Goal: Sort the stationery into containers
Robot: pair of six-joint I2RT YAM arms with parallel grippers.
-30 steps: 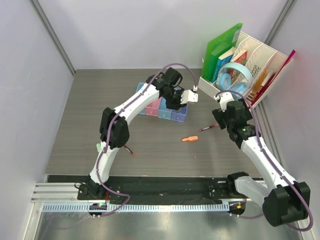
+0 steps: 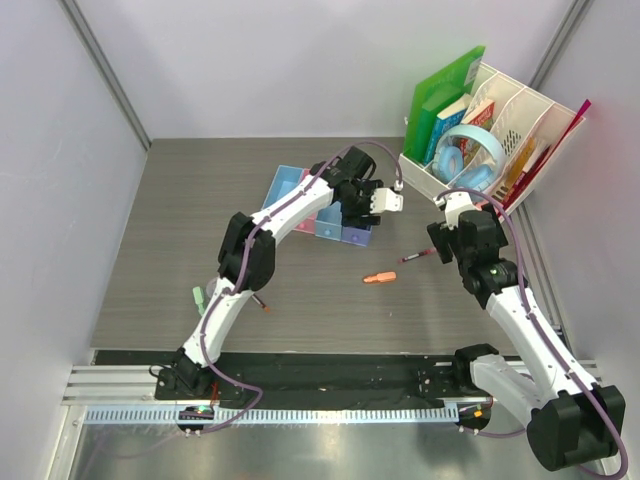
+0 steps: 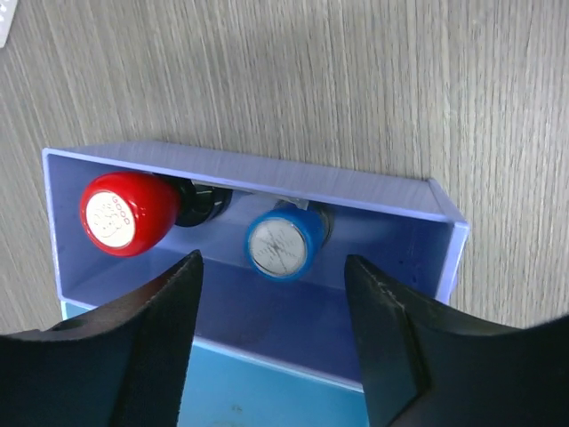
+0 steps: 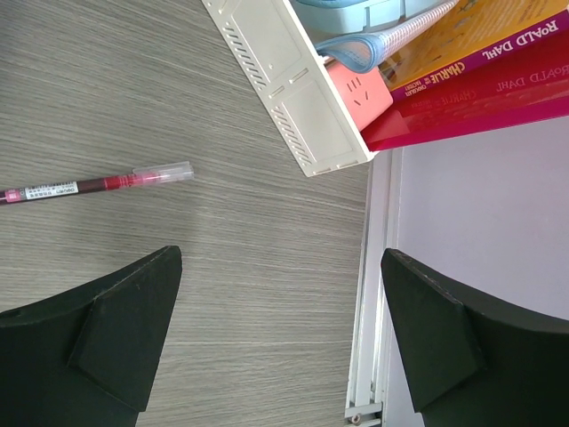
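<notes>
My left gripper (image 2: 358, 208) hangs above the divided bin, with its fingers (image 3: 147, 347) apart and nothing gripped. Under it, in the purple compartment (image 3: 444, 262), lie a blue round-ended item (image 3: 279, 244) and a red round-ended one (image 3: 129, 213). The open right gripper is above bare table near the rack, empty. To its left in the right wrist view lies a pen with a pink band and clear cap (image 4: 116, 181). An orange marker (image 2: 379, 278) rests mid-table. A green item (image 2: 199, 298) and a dark pen (image 2: 260, 302) lie at the left arm, the green one partly hidden.
At the back right stands a white rack (image 2: 415, 177) holding books, blue headphones (image 2: 470, 150) and a green folder (image 2: 440, 90). Pink (image 2: 305, 223) and blue (image 2: 284, 180) compartments adjoin the purple one. The table's front middle is mostly clear.
The left arm has swung slightly right and its gripper lowered a little toward the viewer's side over the bin. The right arm has shifted slightly right. The loose stationery has stayed put.
</notes>
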